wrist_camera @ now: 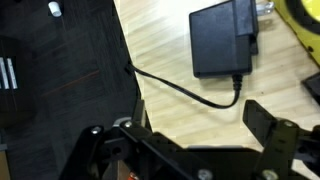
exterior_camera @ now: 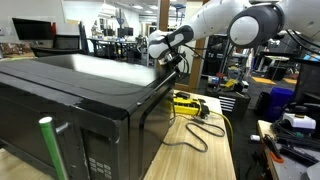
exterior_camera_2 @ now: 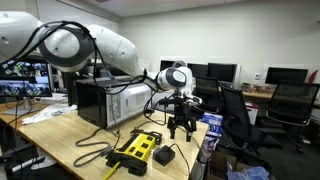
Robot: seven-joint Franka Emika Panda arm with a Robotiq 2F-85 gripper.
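Note:
My gripper (exterior_camera_2: 181,129) hangs over the near right part of the wooden table, its fingers pointing down. In the wrist view the gripper is open, with bare table between its two dark fingers. A small black box (wrist_camera: 221,40) with a thin black cable lies ahead of the fingers, apart from them. The same black box (exterior_camera_2: 171,157) shows on the table below the gripper in exterior view 2. In exterior view 1 the fingers are small and partly lost against the dark background.
A yellow and black device (exterior_camera_2: 133,153) lies beside the box, with a dark cable (exterior_camera_2: 94,152) looping over the table. A large black appliance (exterior_camera: 90,110) stands nearby, and a white one (exterior_camera_2: 135,99) behind. Chairs (exterior_camera_2: 288,105) stand past the table edge.

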